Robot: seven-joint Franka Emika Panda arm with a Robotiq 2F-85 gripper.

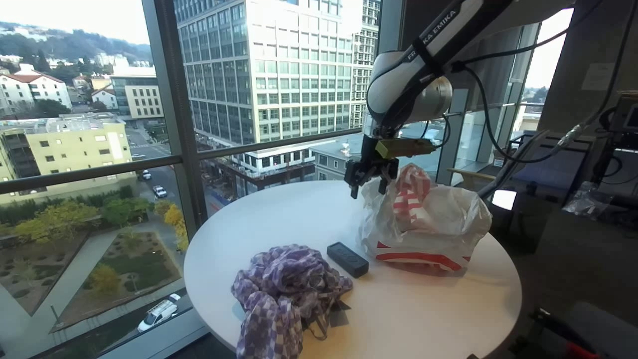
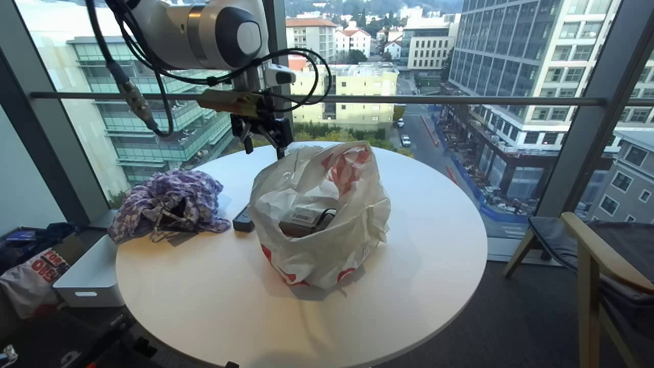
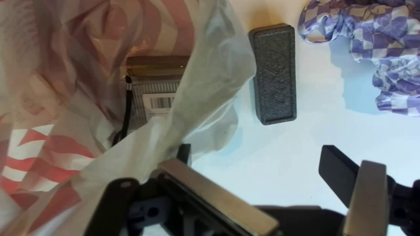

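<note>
My gripper (image 1: pixel 368 191) is raised above the white table beside the plastic bag, its fingers spread with nothing between them. In the wrist view, the left finger (image 3: pixel 214 192) overlaps the bag's edge; whether they touch, I cannot tell. A dark grey rectangular block (image 1: pixel 348 259) lies flat on the table, between the bag and a crumpled purple-checked cloth (image 1: pixel 293 281). Red-and-white and open at the top, the plastic bag (image 2: pixel 319 257) holds a boxy item with a barcode label (image 2: pixel 302 217) and a black cord. The bag's folds hide the rest of its contents.
The round white table (image 2: pixel 423 245) is clear at its far side and front. Beyond its left edge in the second exterior view, a white bin (image 2: pixel 92 282) stands low. A chair (image 2: pixel 588 257) is off to the right.
</note>
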